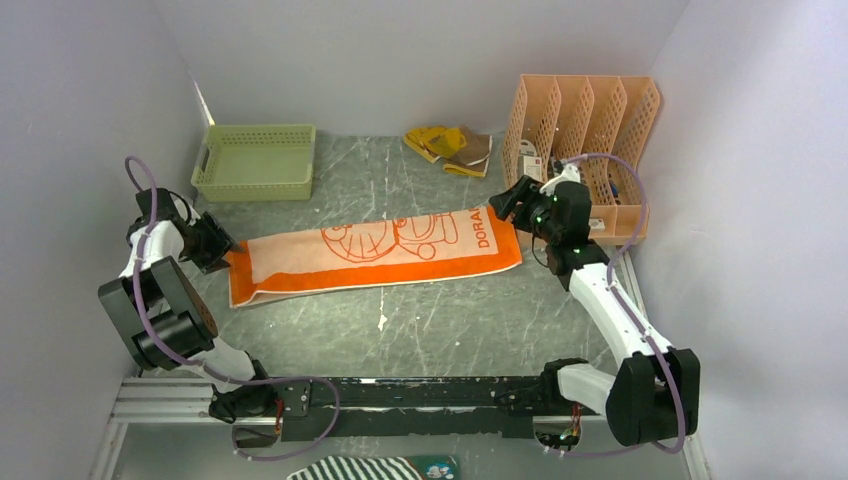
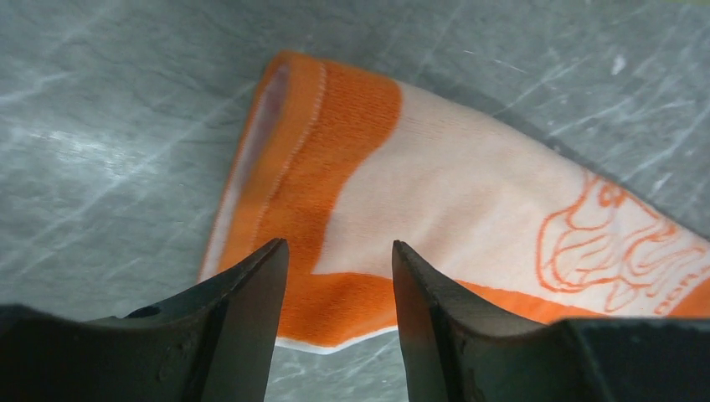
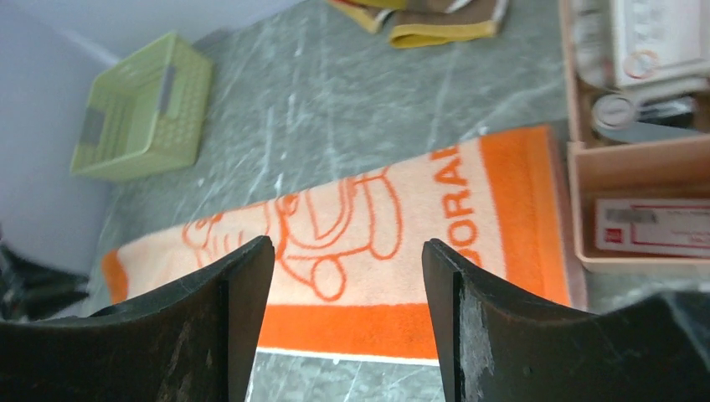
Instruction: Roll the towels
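An orange-bordered towel (image 1: 370, 260) printed with line art and lettering lies lengthwise across the table, folded along its length. My left gripper (image 1: 215, 245) hangs over its left end; in the left wrist view its fingers (image 2: 251, 301) stand apart with nothing between them. My right gripper (image 1: 515, 200) is raised over the right end, by the lettering; in the right wrist view its fingers (image 3: 226, 310) are also apart, the towel visible below and between them.
A green basket (image 1: 252, 175) stands at back left, yellow-brown folded cloths (image 1: 450, 145) at back middle. A peach organizer (image 1: 625, 140) stands at back right, close to the towel's right end. The front of the table is clear.
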